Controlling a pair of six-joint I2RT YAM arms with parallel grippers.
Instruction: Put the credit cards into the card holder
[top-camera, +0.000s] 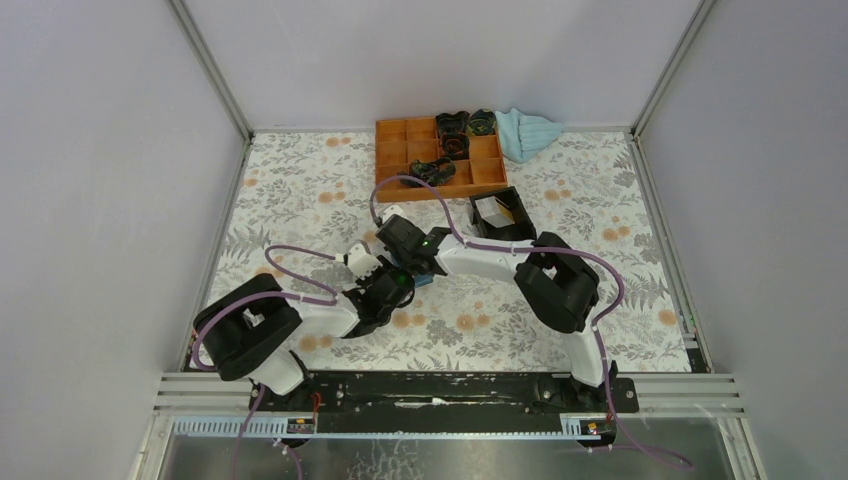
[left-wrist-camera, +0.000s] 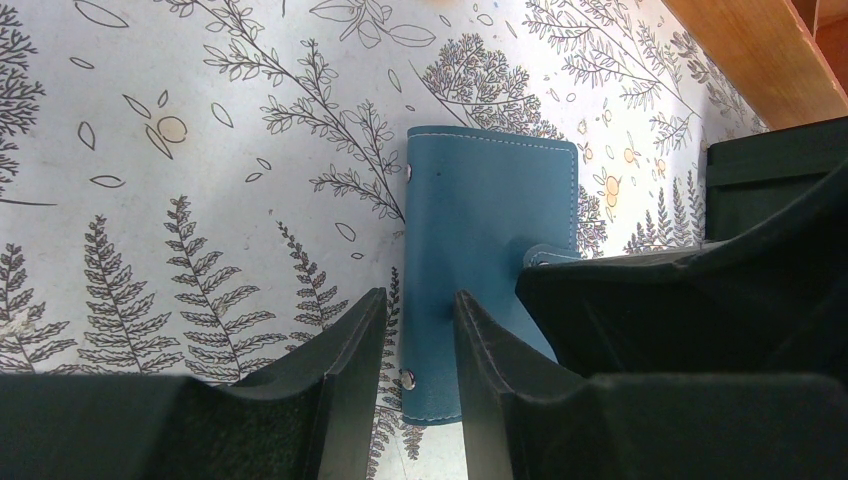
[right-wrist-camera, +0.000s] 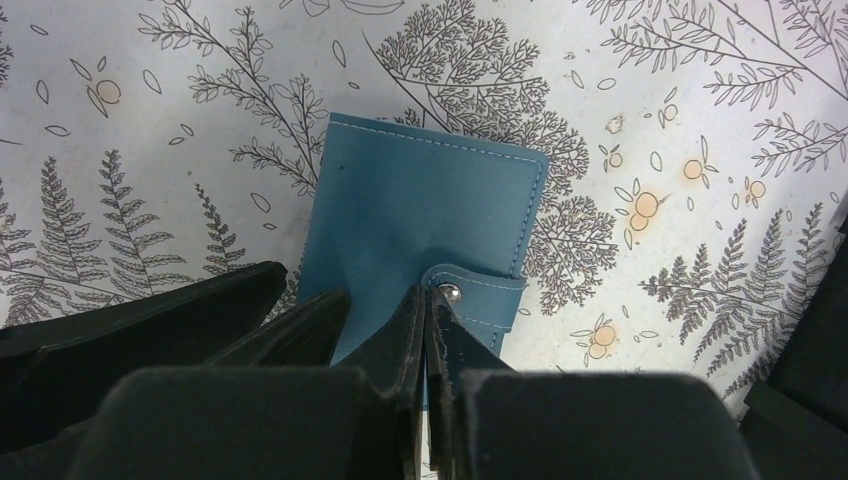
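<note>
A blue stitched card holder (left-wrist-camera: 490, 200) lies flat on the patterned cloth; in the top view only a sliver of it (top-camera: 424, 280) shows beneath my arms. Its strap (right-wrist-camera: 485, 297) is folded over the right edge, with a silver snap on it. My right gripper is shut, its tips right at the snap, and no object shows between them. Over the holder's left edge, my left gripper stands partly open, one finger to each side of that edge with gaps visible. No credit cards can be made out.
Behind the holder stands a wooden compartment tray (top-camera: 405, 195) holding dark patterned items. A black box (top-camera: 515, 232) with pale contents is to its right front, and a light blue cloth (top-camera: 528, 135) lies at the back. Both grippers are close together; over the right side of the table is my right arm's bent elbow.
</note>
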